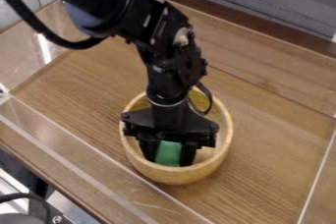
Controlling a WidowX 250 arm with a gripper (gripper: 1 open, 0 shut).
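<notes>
My black gripper [168, 149] reaches down from the top of the view into a pale yellow bowl [191, 174] standing on the wooden table. Between its fingers, low inside the bowl, is a green object [168, 152], which the gripper is shut on. The bowl's inner wall shows behind the gripper, partly hidden by it.
Bare wooden tabletop [276, 130] lies right of and behind the bowl. The table's near left edge runs diagonally, with cables and metal fittings beyond it. A pale wooden wall stands along the back.
</notes>
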